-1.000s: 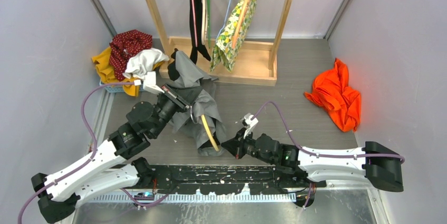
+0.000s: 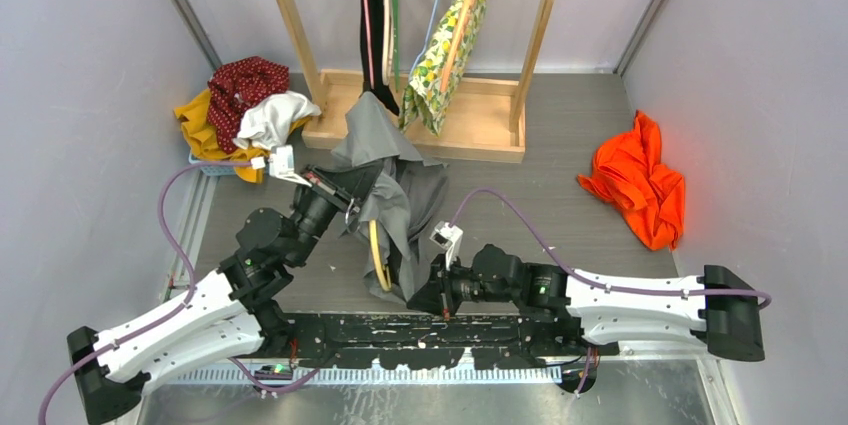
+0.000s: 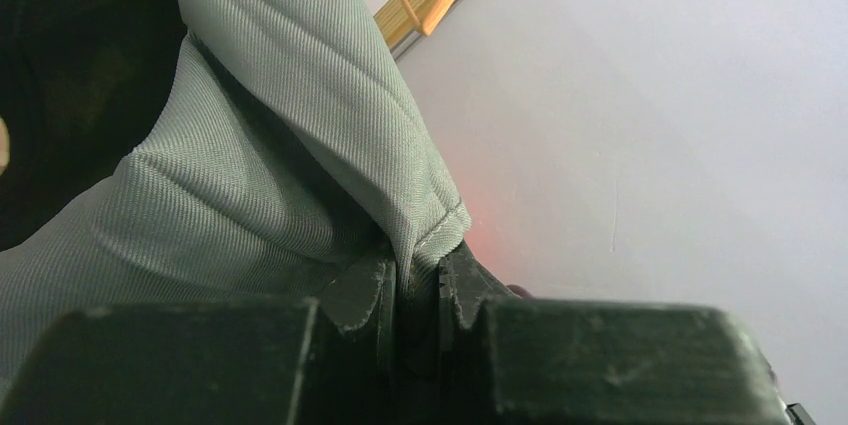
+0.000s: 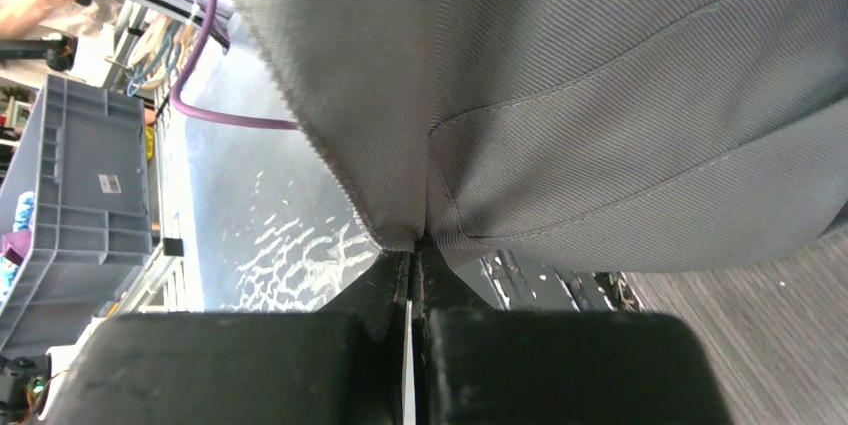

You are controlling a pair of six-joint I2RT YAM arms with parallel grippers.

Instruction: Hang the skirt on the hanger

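Note:
The grey skirt point(image 2: 410, 190) hangs bunched between my two arms in the top view. A yellow hanger point(image 2: 377, 250) shows partly out of its folds; the rest of it is hidden by cloth. In the left wrist view, a gathered fold of the skirt point(image 3: 330, 125) runs down between the fingers of my left gripper, which are a small gap apart with the fabric in it. My right gripper is shut on the skirt's edge point(image 4: 400, 230), and the fabric spreads up and to the right from there.
Behind the skirt stands a wooden rack point(image 2: 490, 153) holding a lemon-print garment point(image 2: 445, 55) and a black garment point(image 2: 375, 35) on hangers. Piled clothes point(image 2: 245, 105) fill a basket at left; an orange cloth point(image 2: 640, 185) lies at right. The floor between skirt and orange cloth is clear.
My right gripper has shifted toward the front edge and less far left, rising a little. The skirt has spread rightward, and the yellow hanger stands steeper. A dark patch at the skirt's upper left no longer shows.

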